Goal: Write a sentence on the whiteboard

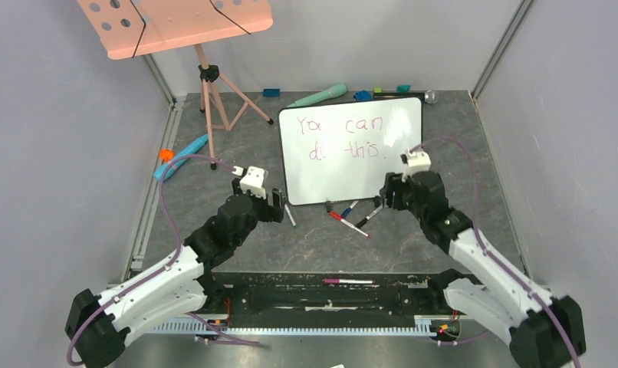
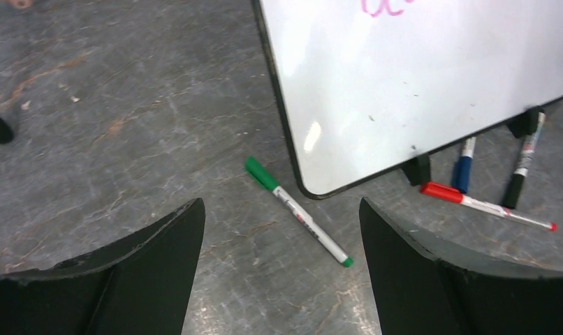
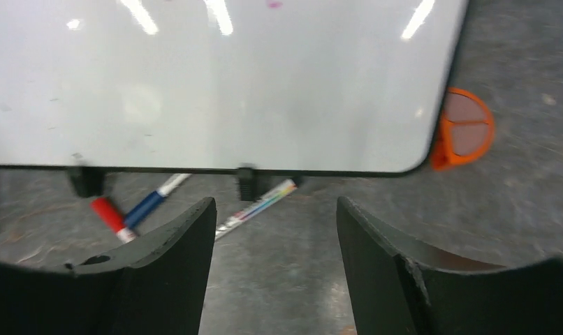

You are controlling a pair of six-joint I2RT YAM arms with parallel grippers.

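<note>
The whiteboard (image 1: 350, 176) carries pink handwriting reading "You can" over "do this", the second letters partly unclear. My left gripper (image 1: 274, 207) is left of the board's lower corner, open and empty, above a green marker (image 2: 300, 215). My right gripper (image 1: 390, 192) is near the board's lower right, open and empty. Red (image 2: 488, 206), blue (image 2: 464, 167) and black (image 2: 523, 164) markers lie below the board. A pink marker (image 1: 348, 281) lies on the dark front strip.
A pink stand (image 1: 210, 115) with a blue tube (image 1: 179, 159) beside it is at left. An orange object (image 3: 467, 132) sits by the board's right edge. Bare grey floor (image 1: 467, 199) lies at right.
</note>
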